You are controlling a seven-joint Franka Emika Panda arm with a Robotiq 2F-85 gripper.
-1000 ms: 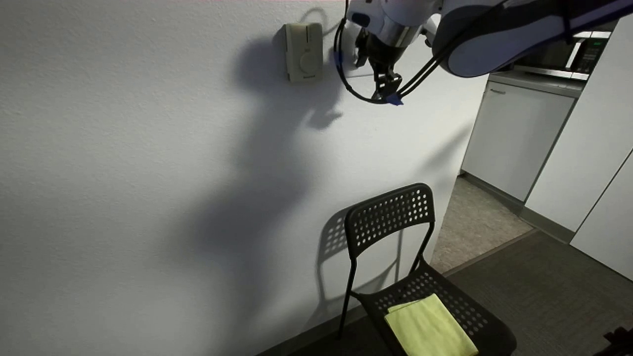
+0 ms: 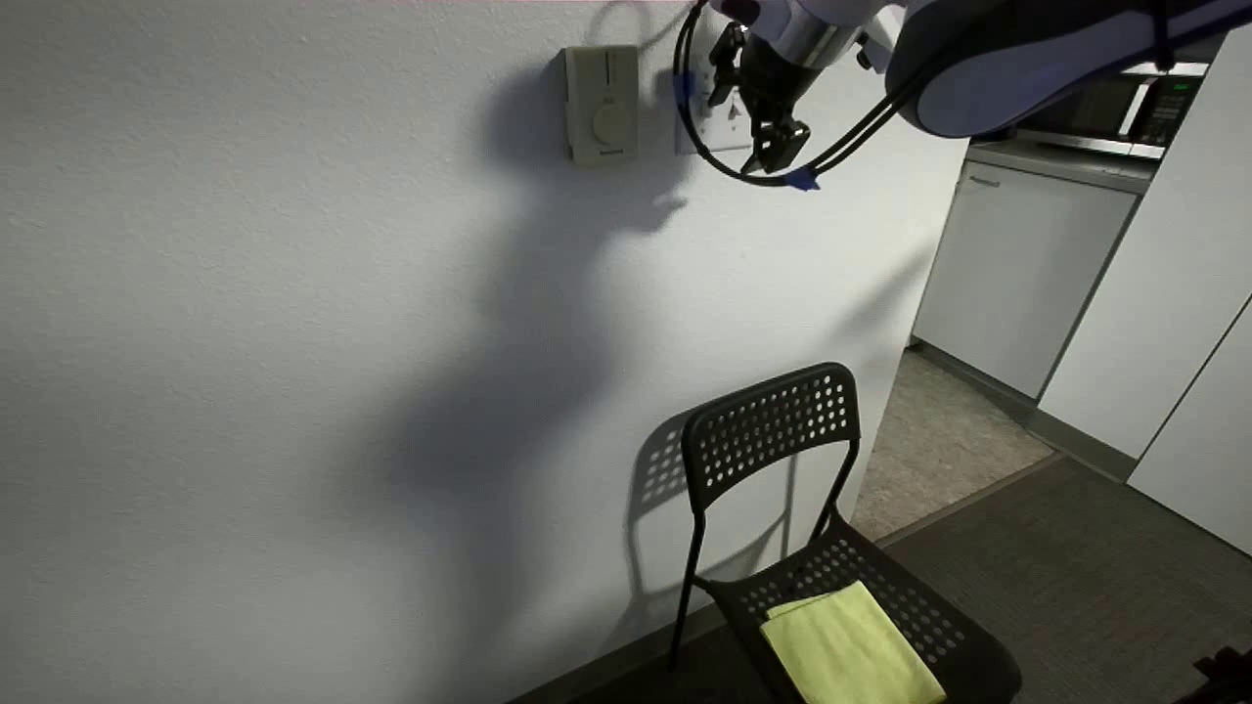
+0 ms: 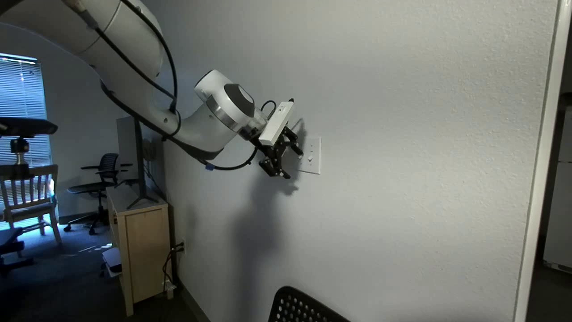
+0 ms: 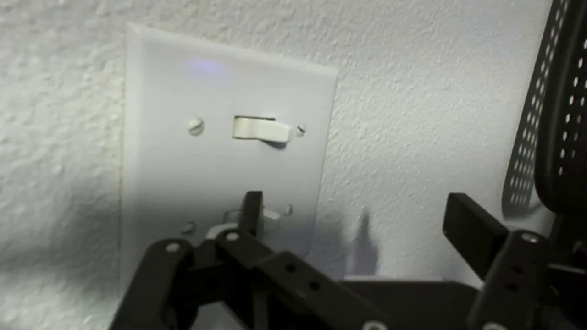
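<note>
A white switch plate fills the left half of the wrist view. Its upper toggle points toward the right of that view, while the lower toggle is partly hidden behind one finger. My gripper is open, its other finger far to the right over bare wall, with nothing between them. From the second exterior view, the gripper is close against the left side of the plate. Whether a finger touches the toggle or plate cannot be made out.
A beige thermostat is on the wall, left of the plate in the first exterior view. Below stands a black perforated chair holding a folded yellow cloth. Cables loop around the wrist. The wall around the plate is otherwise clear.
My gripper and wrist have moved up and slightly right in the first exterior view, and their shadow has shifted too. More of the switch plate shows behind the fingers. Chair and cloth are unmoved.
</note>
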